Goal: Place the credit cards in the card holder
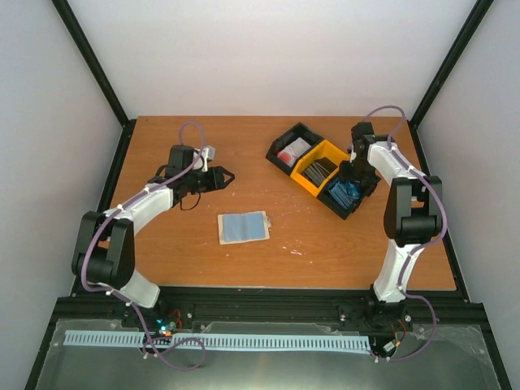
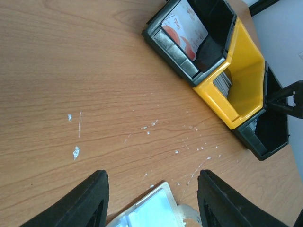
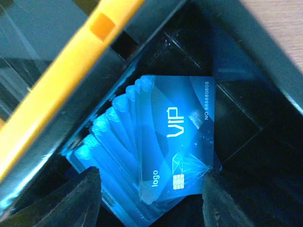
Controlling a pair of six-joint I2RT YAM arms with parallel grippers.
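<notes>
In the top view a light-blue card holder (image 1: 244, 227) lies flat near the table's middle; its corner (image 2: 154, 211) shows between the left fingers' tips. My left gripper (image 1: 228, 176) is open and empty, above and left of the holder. Blue VIP cards (image 3: 177, 137) lie fanned out in the near black bin (image 1: 352, 211), the top one loose over the others. My right gripper reaches over this bin, open, its fingers on either side of the cards' lower end. Whether the fingers touch a card cannot be made out.
The yellow middle bin (image 1: 307, 183) holds dark cards (image 1: 319, 171). White-and-red cards (image 1: 293, 152) lie in the far black bin (image 1: 276, 160). Bare table stretches to the left of the bins and around the holder.
</notes>
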